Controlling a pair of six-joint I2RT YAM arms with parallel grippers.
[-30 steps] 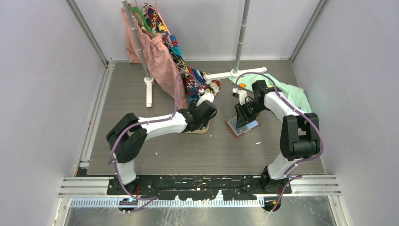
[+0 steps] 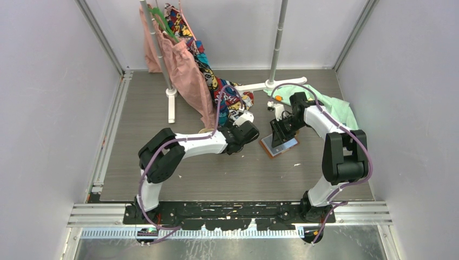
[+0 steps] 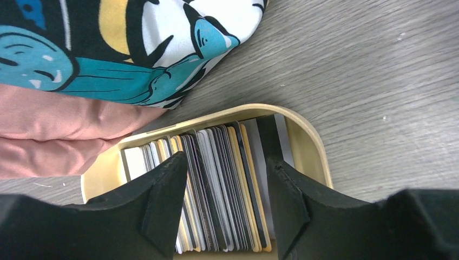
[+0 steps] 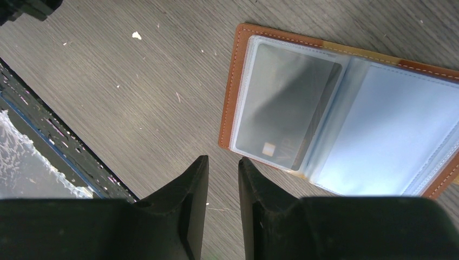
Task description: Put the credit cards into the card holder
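In the left wrist view, a row of credit cards (image 3: 216, 184) stands on edge, packed in a cream box (image 3: 309, 142). Over the box my left gripper is open, its fingers spread apart with the cards seen between them and none visibly held. The brown card holder (image 4: 230, 95) lies unfolded on the table in the right wrist view, showing clear pockets; a greyish card (image 4: 287, 97) shows in the left one. My right gripper hangs just in front of the holder, its fingers slightly apart and nothing between them.
Pink cloth (image 3: 65, 130) and a patterned cloth (image 3: 124, 49) hang against the back of the box. A rack foot (image 2: 268, 85) and green cloth (image 2: 333, 105) lie behind the holder. The table's front area (image 2: 243, 179) is clear.
The left arm has moved to the right across the box, covering more of it from above. The right arm and the card holder stay put.
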